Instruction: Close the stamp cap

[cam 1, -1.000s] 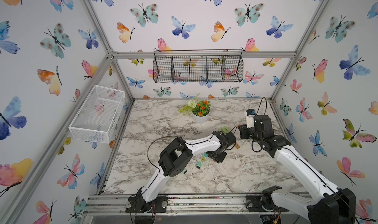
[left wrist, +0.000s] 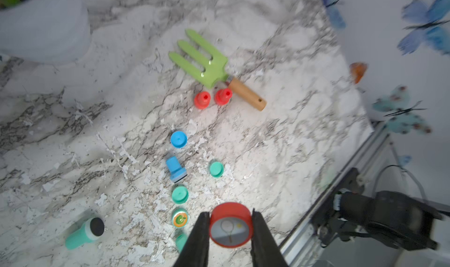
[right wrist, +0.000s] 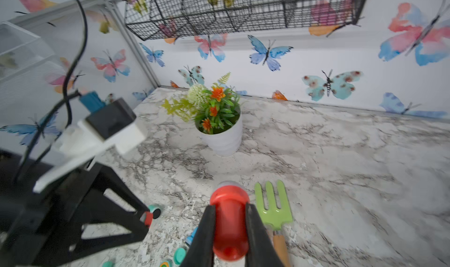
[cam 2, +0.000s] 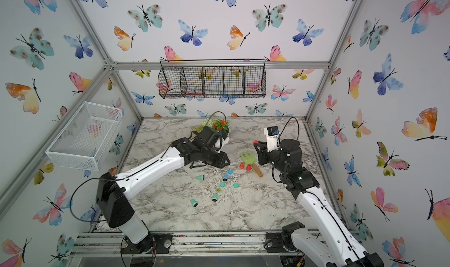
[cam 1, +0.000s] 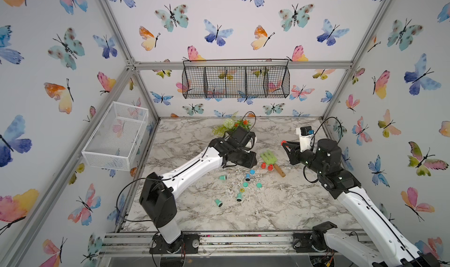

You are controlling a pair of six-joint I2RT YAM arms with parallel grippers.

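My left gripper is shut on a red stamp cap, held above the table. My right gripper is shut on a red stamp, pointing toward the left gripper, which shows at the left of the right wrist view with red at its tips. Two red stamps stand by a green fork. Loose blue and teal caps lie on the marble table, with a blue stamp and several teal stamps.
A white flowerpot stands at the back. A wire basket hangs on the back wall, a white mesh basket on the left wall. The table's back right is clear.
My left arm has risen from the middle of the table toward the back, in front of the flowerpot, turning its gripper. My right gripper's tips have shifted up and slightly left.
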